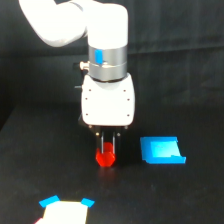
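Observation:
My gripper (106, 150) points down near the middle of the camera view, its fingers drawn in close on a small red object (105, 156). It appears shut on this object, which sits between the fingertips with its lower part showing below them. The fingers hide some of its upper part. Whether the object touches the dark table or hangs just above it is hard to tell.
To the right on the dark table lies a light-blue square edged with blue tape (162, 150). At the front left, a white square (65, 213) has blue tape at its corners and a bit of red beside it. Between them the table is bare.

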